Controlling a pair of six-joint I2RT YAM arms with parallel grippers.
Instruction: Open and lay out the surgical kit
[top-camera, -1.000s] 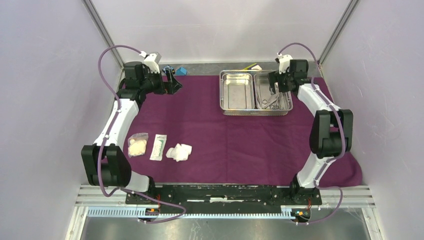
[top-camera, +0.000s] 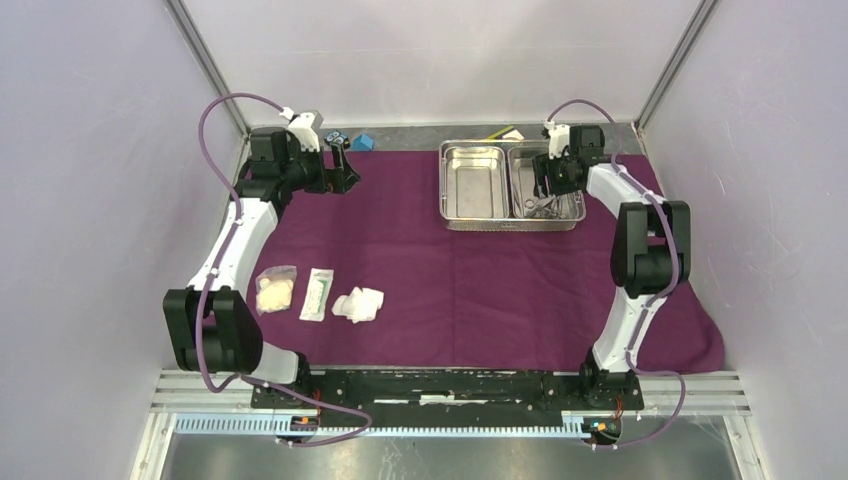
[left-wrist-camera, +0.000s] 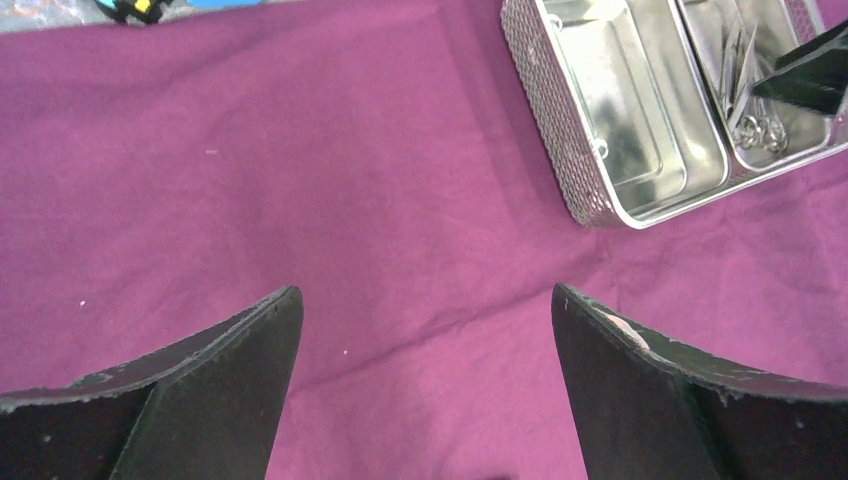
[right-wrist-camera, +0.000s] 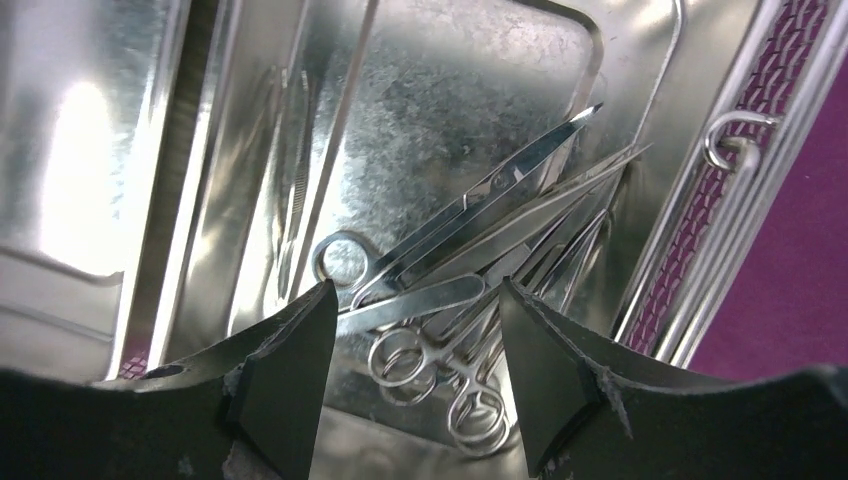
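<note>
A two-compartment steel tray stands at the back right of the purple drape. Its right compartment holds several scissors, clamps and tweezers, piled loosely toward one side. My right gripper is part open over that pile, its fingertips beside a flat steel handle; whether they touch it I cannot tell. My left gripper stands open above bare drape at the back left, with nothing between its fingers.
At the front left lie a bag of pale material, a narrow packet and white crumpled gauze or gloves. The centre of the drape is clear. Small blue objects sit on the back edge.
My right arm has moved left and slightly toward the front, further over the instruments in the tray. The left arm and the items on the drape look unchanged.
</note>
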